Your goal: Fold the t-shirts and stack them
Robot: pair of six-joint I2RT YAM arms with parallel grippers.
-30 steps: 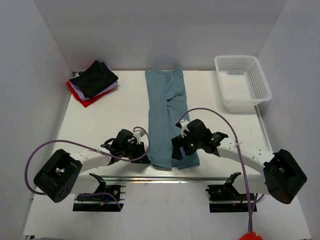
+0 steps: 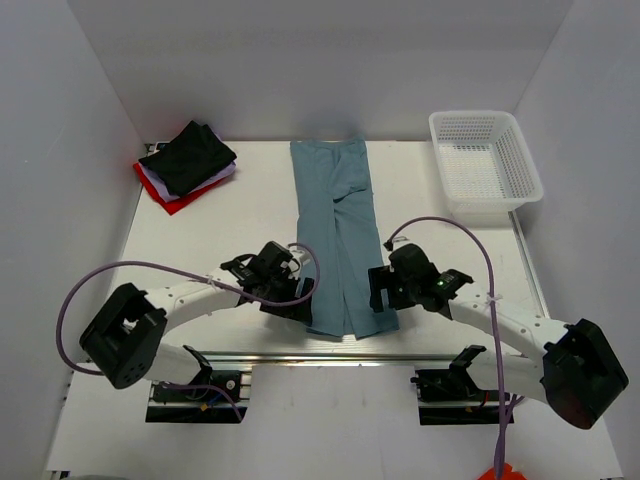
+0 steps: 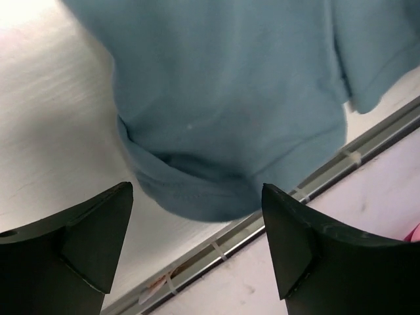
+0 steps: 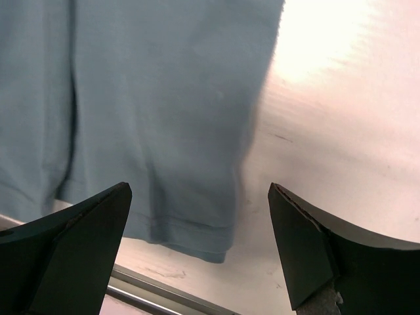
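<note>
A blue-grey t shirt [image 2: 338, 235] lies folded lengthwise into a long strip in the middle of the table, its near end close to the front edge. At the left near corner my left gripper [image 2: 308, 300] hovers; in the left wrist view its parted fingers [image 3: 98, 236] flank the shirt's rumpled corner [image 3: 203, 190], with nothing gripped. Over the right near corner stands my right gripper [image 2: 380, 290], open, its fingers [image 4: 82, 243] spread to either side of the shirt's hem corner [image 4: 197, 236]. Black, purple and red folded shirts [image 2: 190, 160] are stacked at the back left.
A white basket [image 2: 485, 160] stands empty at the back right. A metal rail [image 2: 330, 358] runs along the table's front edge. Bare table shows to both sides of the shirt. Purple cables arch over both arms.
The left gripper came rightward to the shirt's near left corner. My right gripper shifted right to the right corner. The shirt looks nearly unmoved.
</note>
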